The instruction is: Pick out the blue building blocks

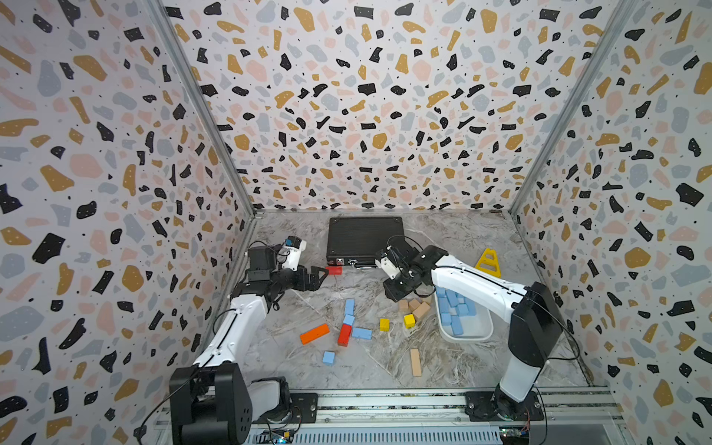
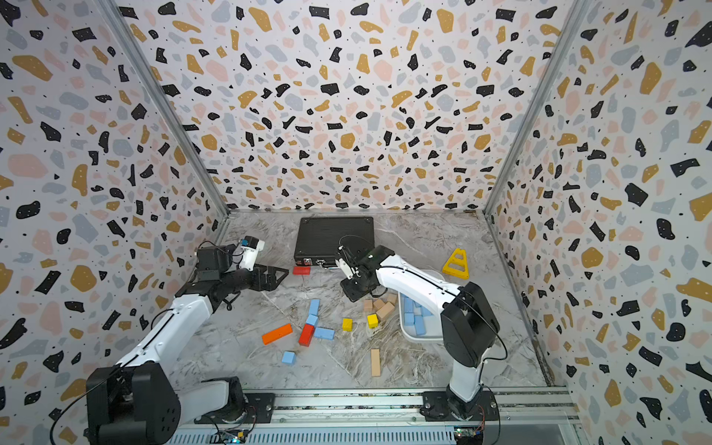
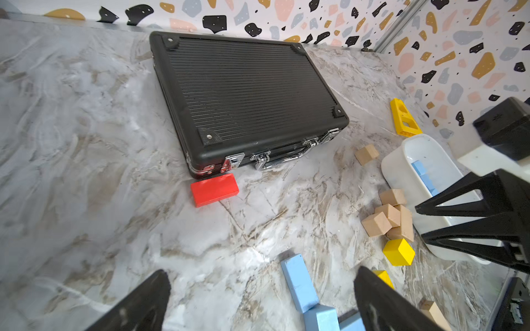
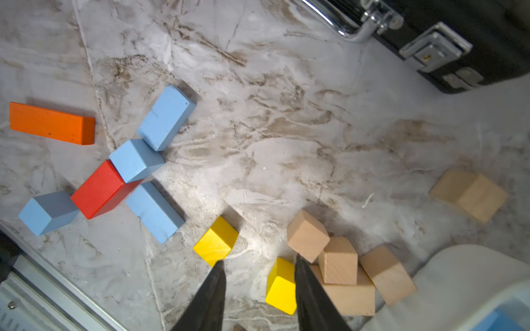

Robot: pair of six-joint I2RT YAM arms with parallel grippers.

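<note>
Blue blocks lie loose mid-table: an upper one, a cube, a long one and a separate cube. More blue blocks fill part of the white bin on the right. My right gripper hangs over the middle, above the yellow and wooden blocks; its fingers stand apart with no block held in view. My left gripper hovers at the left, up and back from the blue group, its fingers open.
A red block lies by the black case at the back. Red, orange, yellow and wooden blocks share the table. A yellow triangle is at back right.
</note>
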